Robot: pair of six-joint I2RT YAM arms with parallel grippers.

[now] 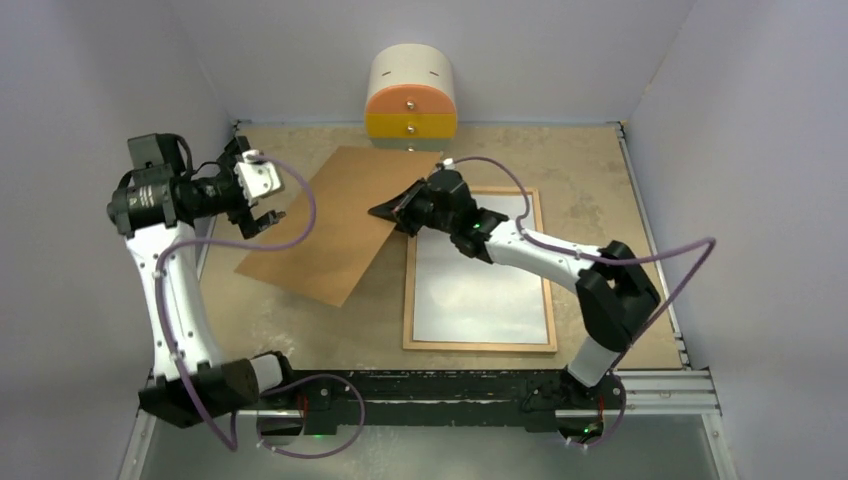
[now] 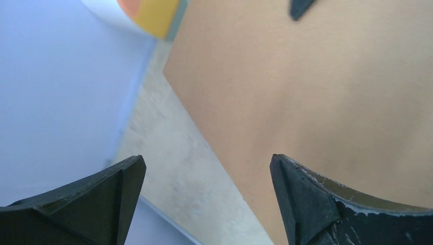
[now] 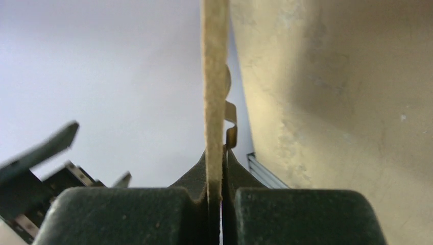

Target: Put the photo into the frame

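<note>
A large brown board (image 1: 325, 220) hangs above the table, left of the picture frame. My right gripper (image 1: 385, 212) is shut on its right edge; in the right wrist view the thin board (image 3: 214, 102) runs edge-on between the fingers. My left gripper (image 1: 266, 194) stands open beside the board's left edge, with nothing between its fingers; in the left wrist view the board (image 2: 306, 102) spreads past the right finger. The wooden frame (image 1: 549, 315) lies on the table with a whitish panel inside, partly under my right arm. No photo can be made out.
A small drum-shaped chest (image 1: 410, 80) with orange and yellow drawers stands at the back wall, and the board's far edge covers part of its lowest, pale green drawer. Bare table (image 1: 595, 200) lies right of the frame. Grey walls close in the sides.
</note>
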